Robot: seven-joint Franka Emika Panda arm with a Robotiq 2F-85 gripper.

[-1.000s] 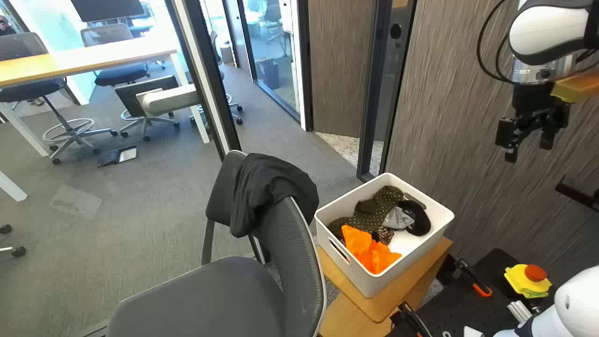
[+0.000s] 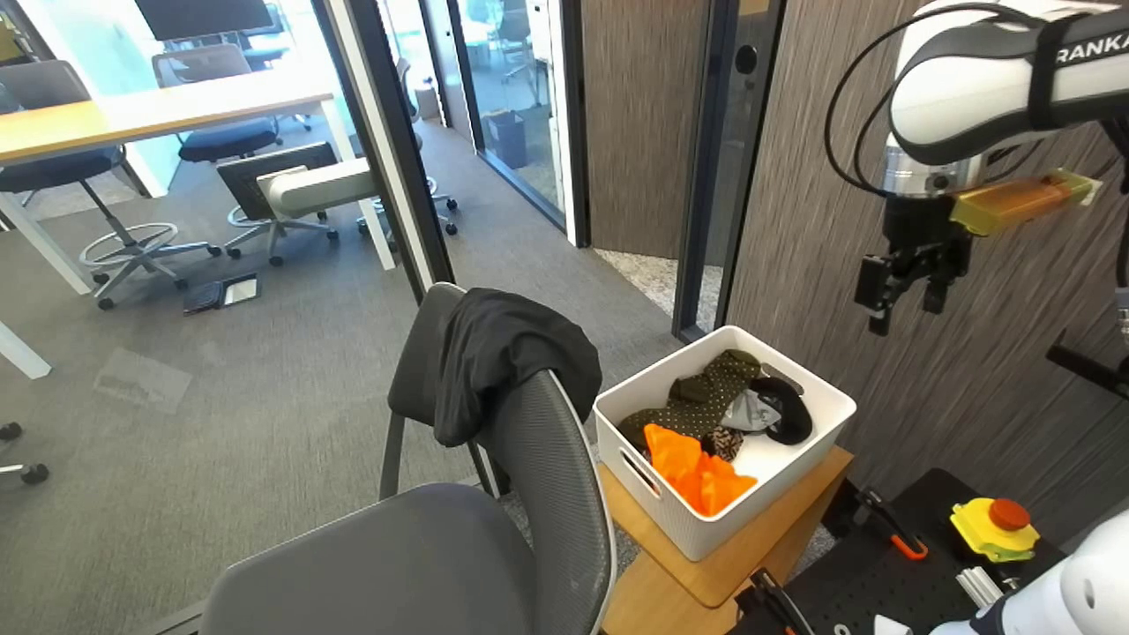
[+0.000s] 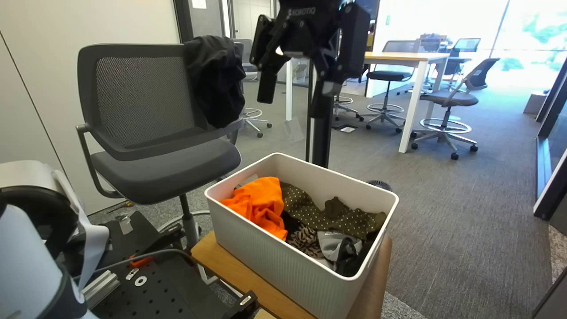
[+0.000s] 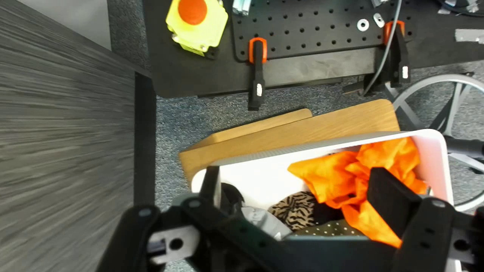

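My gripper (image 3: 291,106) is open and empty, held in the air well above the white basket (image 2: 661,503). Inside the basket lie an orange cloth (image 2: 693,469), a dark olive dotted cloth (image 3: 305,210), a leopard-print piece (image 4: 295,209), a grey item (image 2: 749,412) and a black item (image 2: 785,411). From the wrist, the orange cloth (image 4: 345,174) shows near the right finger, while the left finger appears over the basket's other end. The gripper body hides part of the basket there. A black cloth (image 2: 508,344) drapes over the back of the grey chair (image 2: 556,476).
The basket stands on a wooden stool (image 2: 730,561). Beside it is a black perforated table with clamps and a yellow box with a red button (image 4: 193,11). A wood-grain wall (image 4: 68,158) rises on one side; the chair stands close on the other.
The arm and gripper have moved left and slightly down in exterior view 1, closer to the basket. The basket, its contents and the chair stay as they were.
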